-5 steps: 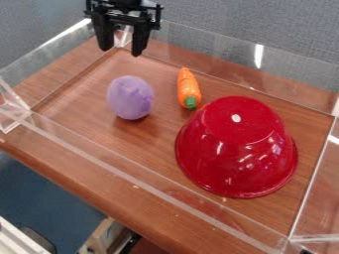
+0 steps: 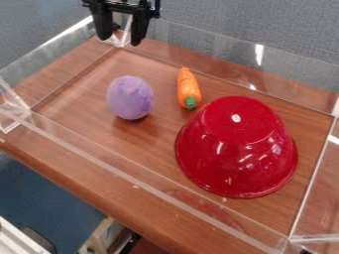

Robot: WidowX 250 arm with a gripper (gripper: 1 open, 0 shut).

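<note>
My black gripper (image 2: 122, 28) hangs at the top edge of the view, above the back left of the clear-walled box, open with nothing seen between its fingers. On the wooden floor below lie a purple egg-shaped object (image 2: 130, 97), an orange carrot (image 2: 188, 87) with its green end toward the front, and a large upturned red bowl (image 2: 236, 144) on the right. The gripper is apart from all three.
Transparent walls (image 2: 172, 198) enclose the wooden surface (image 2: 79, 144). Bare wood lies at the left and front. A blue floor shows past the lower left edge of the table.
My gripper has moved slightly upward and to the left in the view. The objects on the wood have not moved.
</note>
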